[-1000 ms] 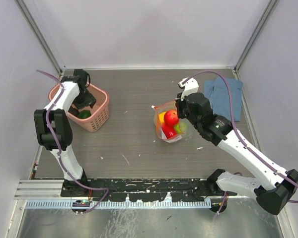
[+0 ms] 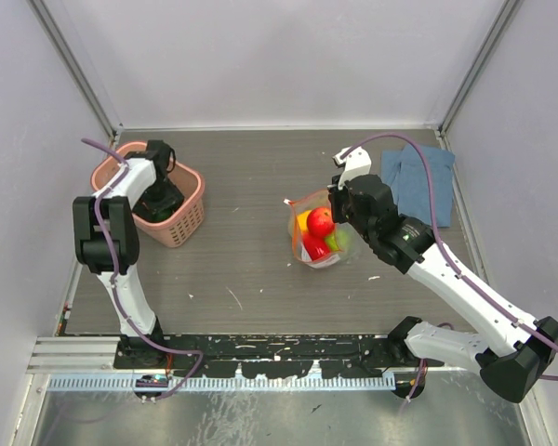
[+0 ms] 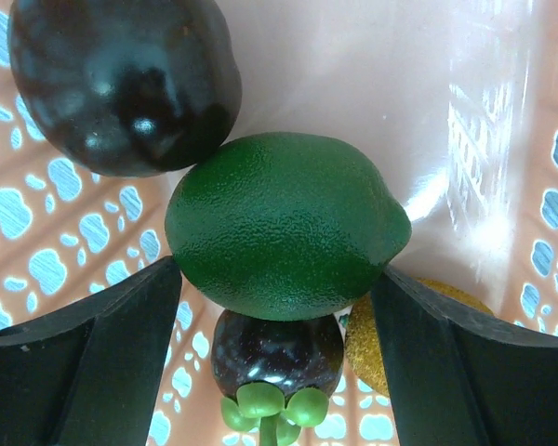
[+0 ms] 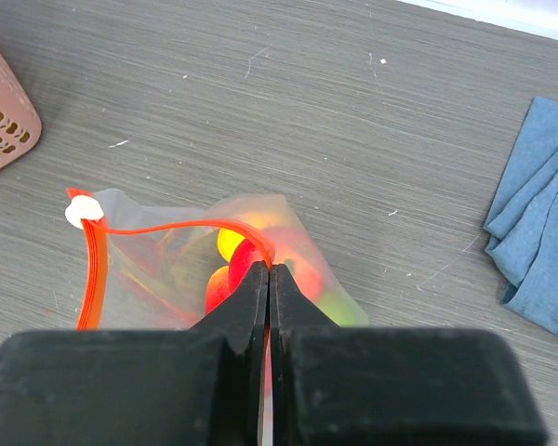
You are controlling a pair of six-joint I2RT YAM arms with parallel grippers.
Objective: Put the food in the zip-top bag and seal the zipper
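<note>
In the pink basket (image 2: 181, 228), my left gripper has its fingers either side of a green lime (image 3: 284, 214); whether they grip it firmly I cannot tell. A dark round fruit (image 3: 121, 84), a smaller dark fruit with green cap (image 3: 274, 348) and a yellowish fruit (image 3: 367, 358) lie around it. My right gripper is shut on the orange-edged rim of the clear bag (image 4: 149, 260), which holds red, yellow and green food (image 2: 320, 221).
A blue cloth (image 2: 414, 190) lies at the back right. The table (image 2: 242, 167) between basket and bag is clear.
My left arm has shifted slightly right and toward the front, down into the basket over the lime. The right arm and bag have not visibly moved.
</note>
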